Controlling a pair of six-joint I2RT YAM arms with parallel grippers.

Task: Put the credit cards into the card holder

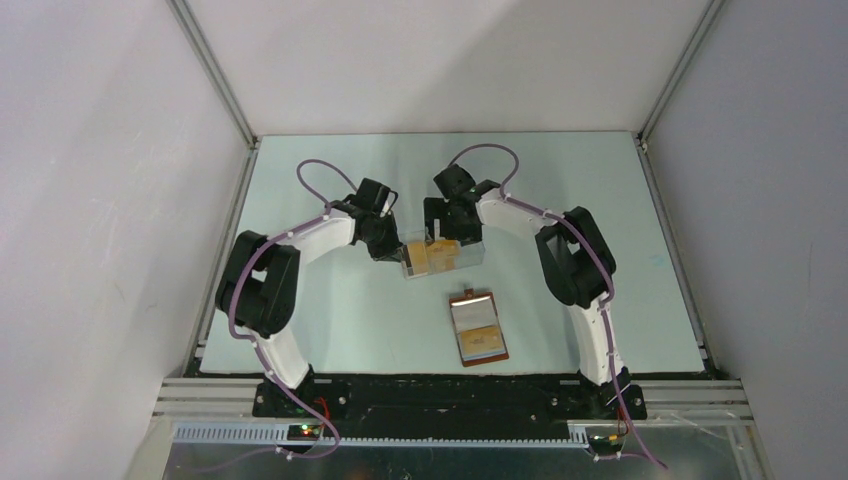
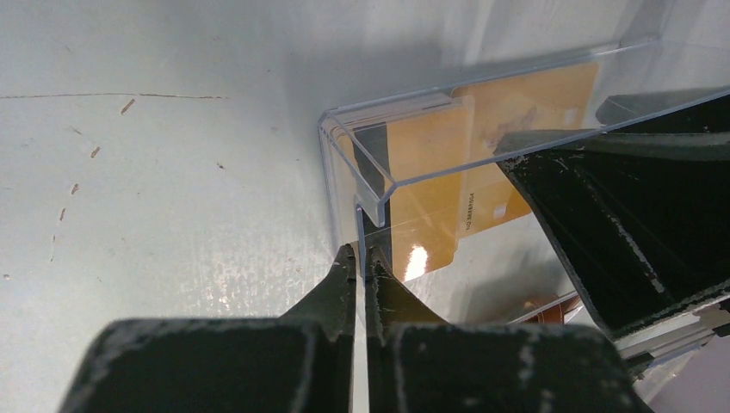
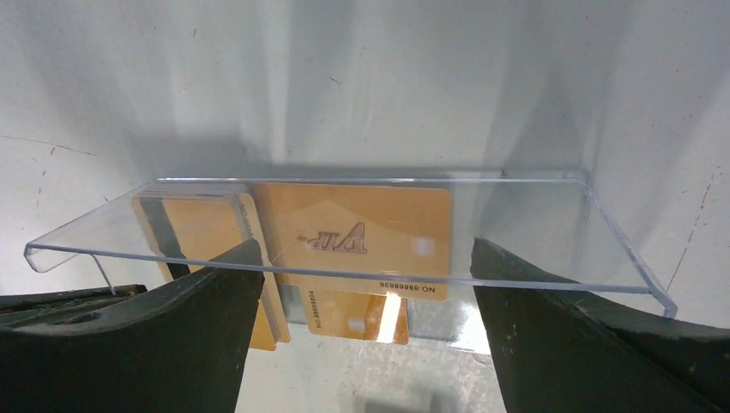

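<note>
Gold credit cards (image 3: pixel 353 228) lie in a clear plastic box (image 1: pixel 468 256) near the table's middle. One stack (image 2: pixel 422 163) stands at the left end; others lie flat, overlapping, beside it. My left gripper is shut at the box's left end, with the thin clear wall running between its fingertips. My right gripper is open over the box, its fingers (image 3: pixel 491 258) spread either side of the loose cards, nothing clasped. The brown card holder (image 1: pixel 463 345) lies open in front of the box, with a gold card (image 1: pixel 482 340) in its lower half.
Wide areas of white table (image 1: pixel 350 320) are bare on both sides. The two grippers are close together above the box. Grey walls (image 1: pixel 760 250) enclose the table at the sides.
</note>
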